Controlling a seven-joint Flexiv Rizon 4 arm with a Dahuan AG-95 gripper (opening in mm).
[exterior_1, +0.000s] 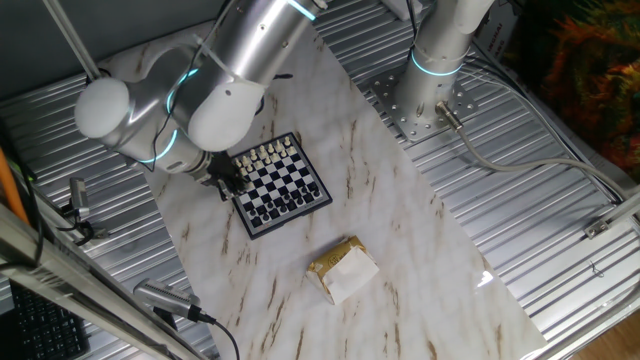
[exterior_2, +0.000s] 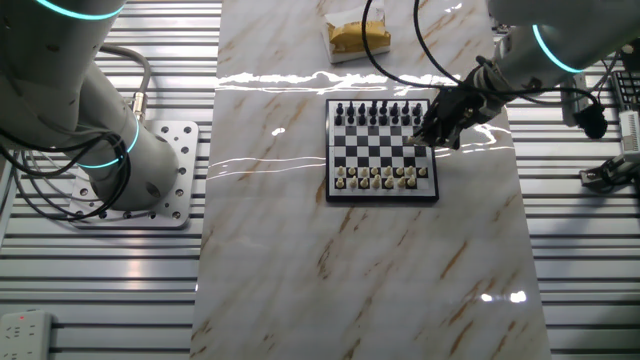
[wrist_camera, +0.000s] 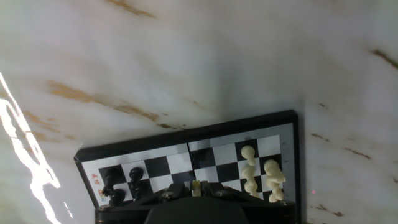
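Observation:
A small chessboard (exterior_2: 380, 152) lies open on the marble table. Its white pieces (exterior_2: 375, 178) stand along one side and its black pieces (exterior_2: 378, 112) along the opposite side, with mostly empty squares between. Over one edge of the board, my gripper reaches in, its fingertips close together. Between them shows a small pale piece (wrist_camera: 197, 187), yellowish white like the white chessmen. In exterior view 2 a pale speck also appears at the tips of the gripper (exterior_2: 414, 140). The gripper body hides part of the board in the wrist view.
A gold and white packet (exterior_1: 343, 270) rests on the table, apart from the board. My arm's base (exterior_1: 425, 100) is mounted beside the table. Dark cables (exterior_2: 440, 82) loop near the gripper in exterior view 2. Marble surface around the board is largely clear.

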